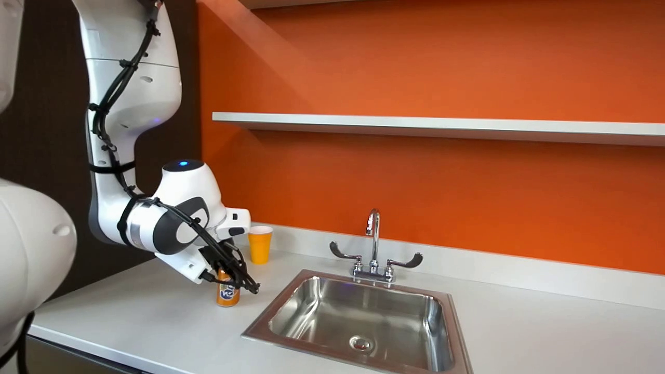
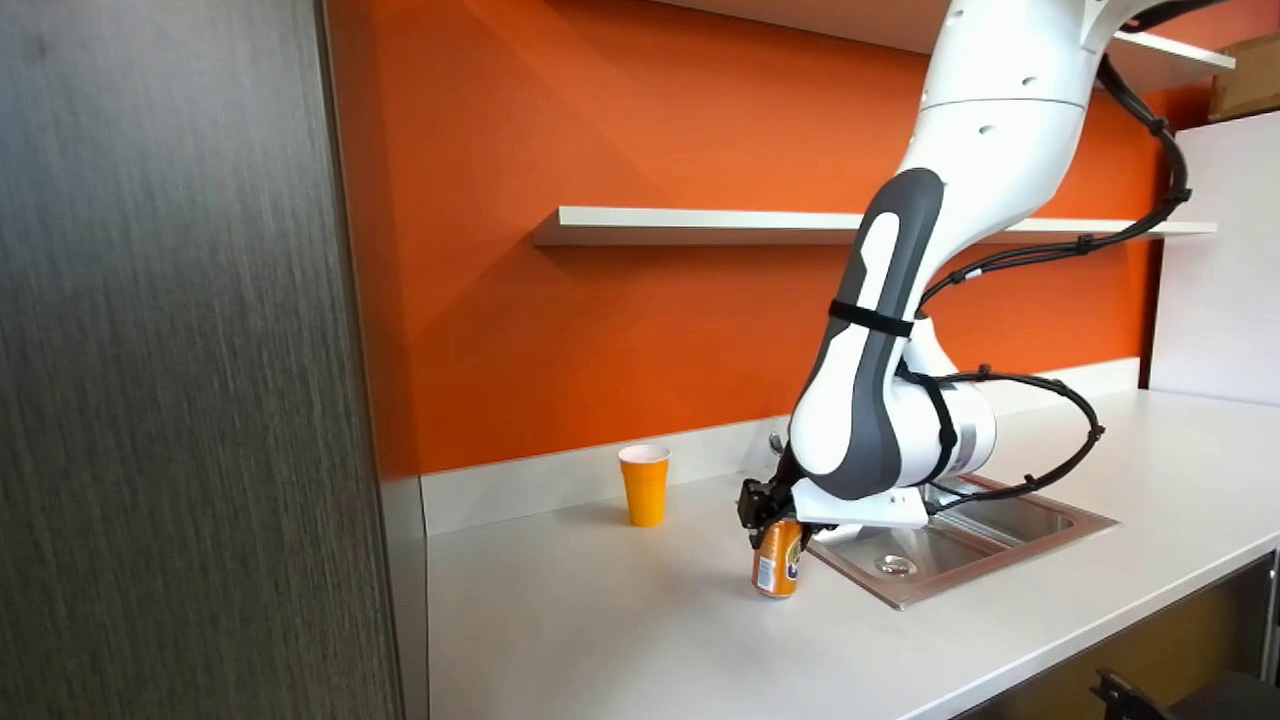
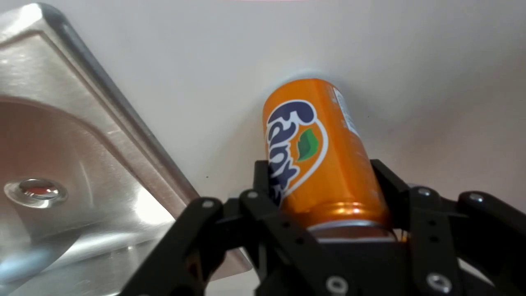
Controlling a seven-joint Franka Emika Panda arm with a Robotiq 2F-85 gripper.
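Note:
An orange Fanta can (image 3: 315, 143) is clasped between the black fingers of my gripper, which is shut on it. In exterior view 1 the can (image 1: 228, 295) shows below the gripper (image 1: 227, 269), left of the sink. From the other side, in exterior view 2, the can (image 2: 777, 559) looks nearly upright, its base at or very near the counter; whether it touches I cannot tell. The gripper (image 2: 777, 524) covers its upper part. A yellow cup (image 2: 645, 486) stands upright on the counter near the back wall, apart from the can.
Right beside the can is the steel sink (image 1: 293, 286), with a faucet (image 1: 374, 240) and two lever handles behind it. A white shelf (image 1: 436, 123) runs along the orange wall above. The counter (image 2: 564, 624) is clear at the front left.

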